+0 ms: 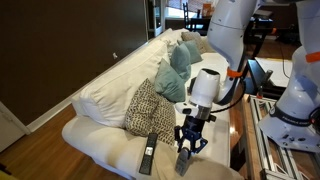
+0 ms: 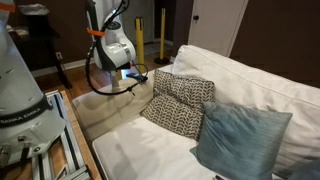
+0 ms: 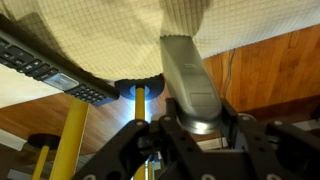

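My gripper [image 1: 188, 147] points down over the near arm of the white couch. It is shut on a grey elongated object [image 3: 188, 75], which reaches out from the fingers in the wrist view; its lower part [image 1: 183, 161] also shows in exterior view 1. I cannot tell exactly what the object is. To its left, a black remote with buttons [image 1: 148, 154] lies apart on the couch arm. The same remote [image 3: 50, 65] fills the left of the wrist view. The arm and cables hide part of the gripper in exterior view 2.
Patterned cushions [image 1: 152, 110] and blue-grey pillows [image 2: 242, 138] lean along the couch back. Yellow posts [image 2: 139, 40] stand on the floor beyond the couch arm. The seat [image 2: 150, 150] in front of the cushions is mostly bare.
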